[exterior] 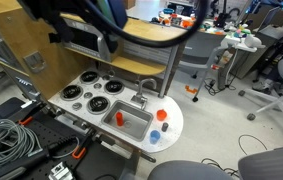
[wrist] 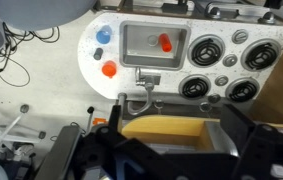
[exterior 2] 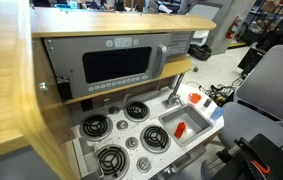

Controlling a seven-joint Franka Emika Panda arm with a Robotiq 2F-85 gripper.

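A red object [wrist: 165, 42] lies in the metal sink [wrist: 131, 53] of the toy kitchen; exterior view 2 shows this red object [exterior 2: 180, 130] too. On the white surface beside the sink stand an orange-red cup [wrist: 109, 69] and a blue cup [wrist: 103, 36]. My gripper is high above the kitchen, its dark fingers spread with nothing visible between them. Below it in the wrist view are the faucet [wrist: 141, 95] and the stove burners [wrist: 203, 50]. In exterior view 1 the arm [exterior: 131, 30] fills the top, large and close to the camera.
A microwave [exterior 2: 116, 62] sits under the wooden shelf [exterior 2: 131, 22] behind the stove. The wooden cabinet side [exterior 2: 46, 100] rises at the left. Cables [exterior: 6, 145] lie coiled on the dark table. Light floor is free right of the white surface.
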